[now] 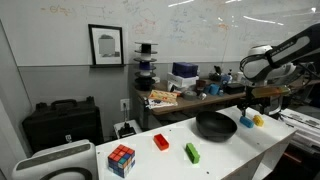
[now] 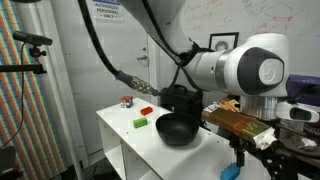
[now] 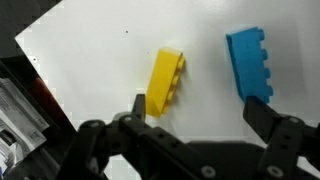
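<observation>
A yellow toy brick (image 3: 163,82) and a blue toy brick (image 3: 249,63) lie apart on the white table in the wrist view, their studs facing right. My gripper is open above the table, its fingers far apart and no object held between them. The yellow brick lies just ahead of the gap, nearer the left finger; the blue one is ahead of the right finger. In exterior view 1 the gripper (image 1: 260,105) hangs over the blue brick (image 1: 246,122) and the yellow brick (image 1: 258,121). In exterior view 2 the yellow brick cannot be made out.
A black bowl (image 1: 215,125) stands left of the two bricks. Farther left are a green brick (image 1: 192,153), a red brick (image 1: 161,142) and a Rubik's cube (image 1: 121,160). A desk with boxes (image 1: 185,70) stands against the wall behind. The table's front edge is near.
</observation>
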